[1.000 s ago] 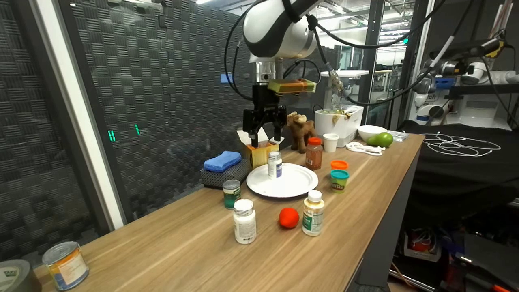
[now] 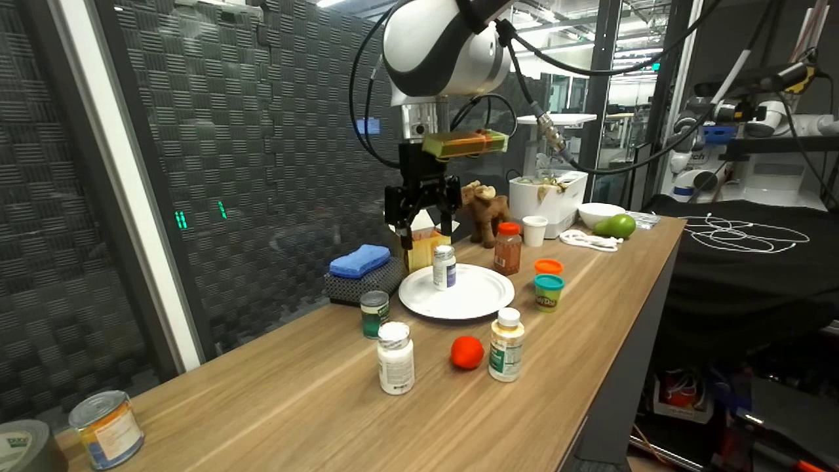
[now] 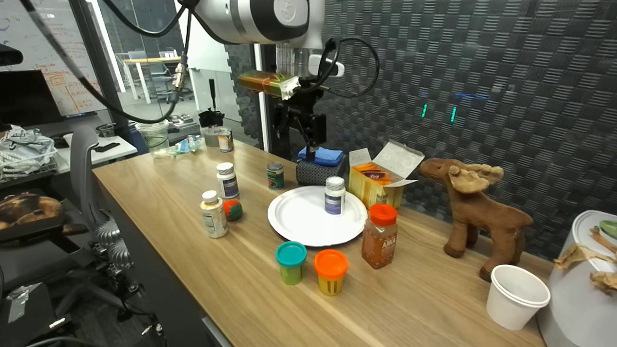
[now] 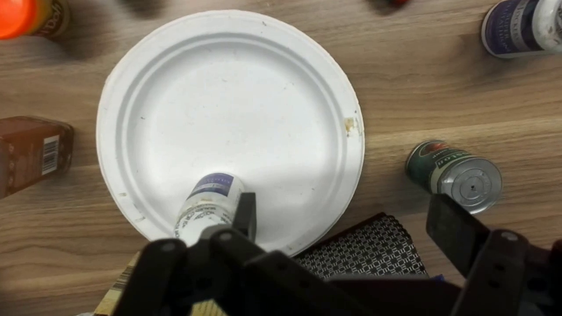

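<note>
My gripper (image 2: pixel 427 236) hangs in the air above the back of the counter, its fingers wide apart and empty. In the wrist view one fingertip (image 4: pixel 246 216) overlaps the edge of a white pill bottle, while the other fingertip (image 4: pixel 455 231) is seen over the wood near a green can. That pill bottle (image 3: pixel 335 196), with a purple label, stands upright on a round white plate (image 3: pixel 295 222), toward its back edge. The green can (image 2: pixel 374 314) stands beside the plate. A blue sponge (image 2: pixel 360 260) lies on a dark patterned box (image 2: pixel 362 288) behind the can.
An open yellow box (image 3: pixel 376 191) and a red-lidded jar (image 3: pixel 380 237) crowd the plate. Two more bottles (image 2: pixel 395 359) and a red ball (image 2: pixel 467 353) stand in front, near two Play-Doh tubs (image 3: pixel 290 263). The counter's near left (image 2: pixel 259 401) has a can and a roll of tape on it.
My gripper has shifted slightly left and down in exterior view 1, toward the sponge side. The bottle, plate and other objects have stayed where they were.
</note>
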